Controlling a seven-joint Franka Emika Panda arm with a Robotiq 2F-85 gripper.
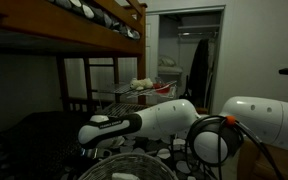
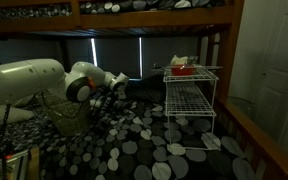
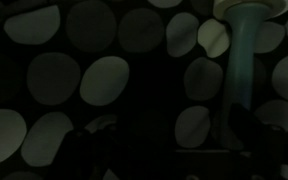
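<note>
In the wrist view, a teal handle-like object (image 3: 242,60) with a wide pale end (image 3: 252,8) is at the right, over dark cloth with grey dots (image 3: 104,80). My gripper is open, its dark fingers low in that view. The handle's lower end reaches toward the right finger and merges into shadow, so contact cannot be told. In exterior view 1 the gripper (image 1: 90,152) is low over the dark bedding, behind the basket's left side. The object cannot be made out clearly there.
A woven basket (image 1: 96,170) stands in front, something pale inside. A white wire rack (image 2: 189,98) carries a red item (image 2: 182,72) on top. The upper bunk (image 2: 154,33) hangs overhead. Dotted bedding (image 2: 159,170) lies open between arm and rack.
</note>
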